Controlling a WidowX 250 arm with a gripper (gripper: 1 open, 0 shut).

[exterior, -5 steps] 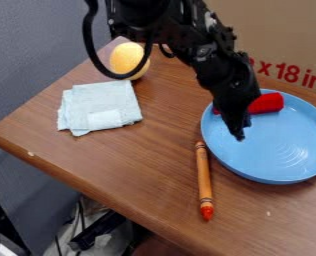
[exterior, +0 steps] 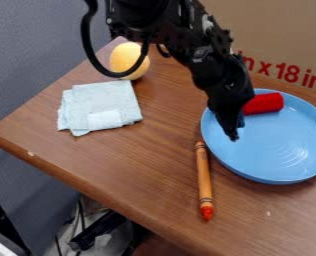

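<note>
The black arm reaches down from the top, its gripper (exterior: 232,125) over the left part of a blue plate (exterior: 278,150); whether its fingers are open or shut is unclear. A red object (exterior: 265,103) lies at the back of the plate, partly behind the gripper. An orange crayon (exterior: 204,185) lies on the wooden table just left of the plate.
A folded pale cloth (exterior: 98,107) lies at the left of the table (exterior: 121,180). A yellow ball (exterior: 129,60) is at the back, behind the arm's cable. A cardboard box (exterior: 288,60) stands at the back right. The front left is clear.
The gripper has shifted slightly over the last second, staying over the plate's left part. The other objects look unmoved.
</note>
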